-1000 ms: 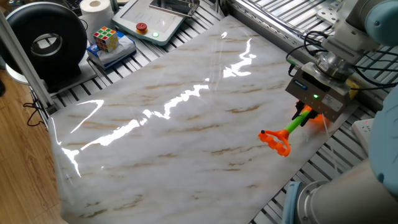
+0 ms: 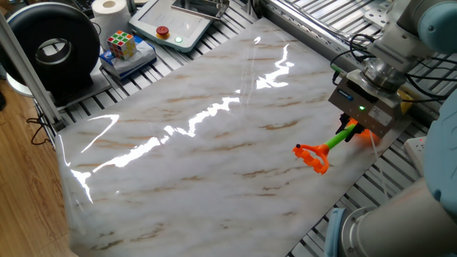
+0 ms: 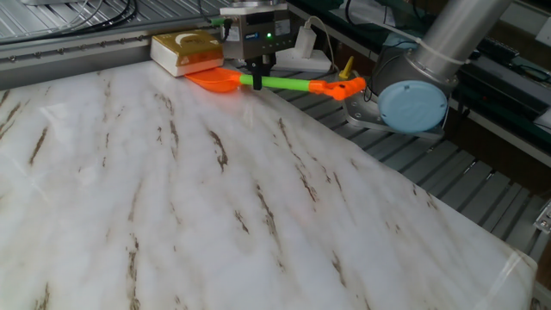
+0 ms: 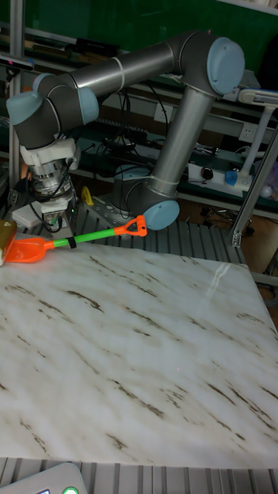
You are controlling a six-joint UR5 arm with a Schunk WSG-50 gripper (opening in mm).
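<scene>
A toy shovel with a green shaft point(image 2: 338, 138) and an orange D-shaped handle point(image 2: 313, 158) is at the table's right side. Around the shaft, my gripper point(image 2: 347, 130) is shut, its dark fingers on either side of the green part. The second exterior view shows the orange blade point(image 3: 213, 81) low by the tabletop, with the handle end point(image 3: 340, 88) reaching out past the table edge. Most of the blade is hidden behind the gripper in the first exterior view. Whether the blade touches the table, I cannot tell.
A gold and white box point(image 3: 187, 53) sits right by the blade at the table's corner. The marbled tabletop point(image 2: 193, 171) is otherwise bare. Beyond its far edge are a Rubik's cube point(image 2: 121, 44) on a blue pack and a pendant with a red button point(image 2: 163, 32).
The shovel's handle end has swung slightly left and up in the first exterior view. My gripper has stayed nearly in place, still around the shaft.
</scene>
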